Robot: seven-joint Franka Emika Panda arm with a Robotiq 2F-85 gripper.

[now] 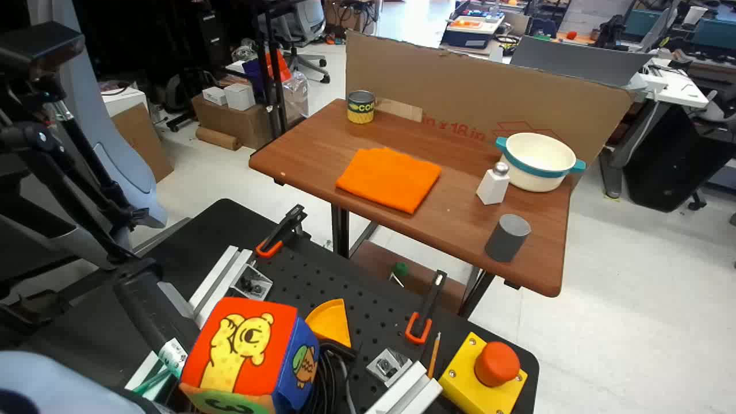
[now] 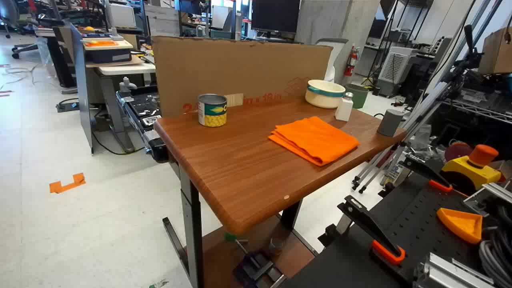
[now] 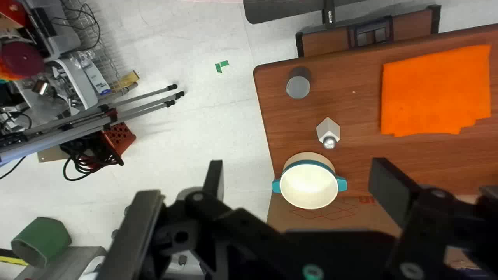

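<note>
In the wrist view my gripper is open, its two dark fingers far apart with nothing held between them. It hangs high above the table, and the cream pot with teal handles (image 3: 309, 186) shows below, framed by the gap. Close to the pot stands a white shaker with a metal top (image 3: 328, 130). A grey cylinder (image 3: 298, 86) is nearer the table's corner. An orange cloth (image 1: 390, 179) lies folded on the tabletop. At the far end from the pot sits a can of corn (image 2: 212, 110), upright. Neither exterior view shows the gripper's fingers.
A cardboard sheet (image 1: 476, 96) stands along the back edge of the brown table (image 2: 240, 153). The black bench (image 1: 324, 276) in front carries clamps, a soft picture cube (image 1: 241, 345) and a red-topped yellow button box (image 1: 483, 376). Bare tabletop lies between can and cloth.
</note>
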